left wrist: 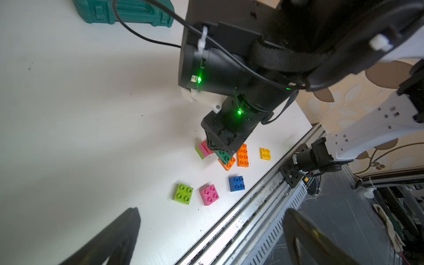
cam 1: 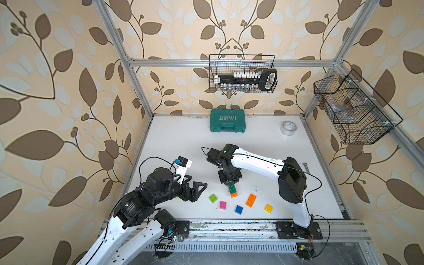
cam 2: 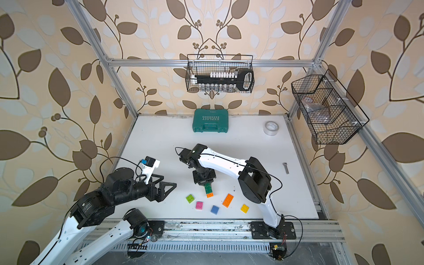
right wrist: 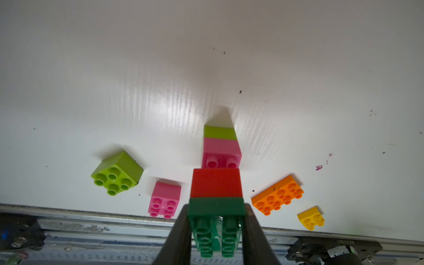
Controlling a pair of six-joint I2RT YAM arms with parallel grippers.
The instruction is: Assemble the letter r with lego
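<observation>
My right gripper is shut on a green brick [right wrist: 216, 206], with a red brick [right wrist: 216, 183] under its far end. Close by stands a small stack on the table, a pink brick [right wrist: 221, 150] over a lime brick [right wrist: 220, 132]. The red brick overlaps the pink one in the right wrist view; whether they touch, I cannot tell. An orange brick [cam 1: 233, 194] shows at the green brick's front end, its joint unclear. My left gripper [cam 1: 195, 190] is open and empty, left of the loose bricks.
Loose lime [cam 1: 212, 198], pink [cam 1: 223, 205], blue [cam 1: 239, 209], long orange [cam 1: 250, 200] and yellow [cam 1: 268, 208] bricks lie along the table's front. A green case [cam 1: 227, 120] and a tape roll [cam 1: 288, 128] stand at the back. The back left tabletop is clear.
</observation>
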